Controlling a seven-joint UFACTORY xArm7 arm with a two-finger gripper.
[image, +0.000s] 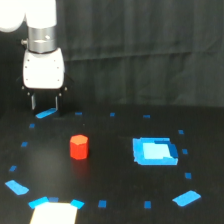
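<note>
At the upper left hangs the white arm, and its gripper (45, 102) points down with its two dark fingers apart and nothing seen between them. A small red block (79, 147) rests on the black table, lower in the picture and to the right of the gripper, clear of it. Further right lies a blue shape with a white middle (156, 151); whether it is a shallow tray or a flat piece, I cannot tell.
Small blue squares mark the black surface (120, 180). Larger blue strips lie near the gripper (46, 113), at left (17, 187) and at lower right (186, 198). A pale object (53, 213) is cut off by the bottom edge. Dark curtain stands behind.
</note>
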